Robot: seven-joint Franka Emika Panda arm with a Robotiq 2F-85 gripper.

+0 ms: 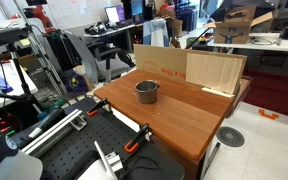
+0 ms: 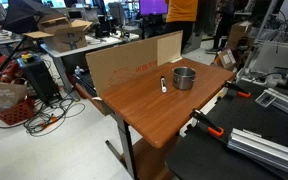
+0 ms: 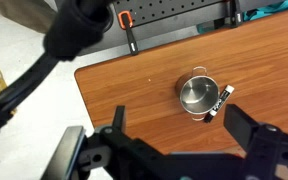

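A metal pot with small side handles stands upright on the brown wooden table. From above, in the wrist view, the pot looks empty. Close beside it lies a short black-and-white stick, perhaps a marker; exterior view 2 also shows this marker near the pot. My gripper has its dark fingers spread wide apart at the lower edge of the wrist view. It is open, with nothing held between them, and the pot lies well beyond the fingertips.
Cardboard panels stand along one table edge. A black base surface with metal rails and orange-tipped clamps adjoins the opposite edge. Much of the tabletop is bare.
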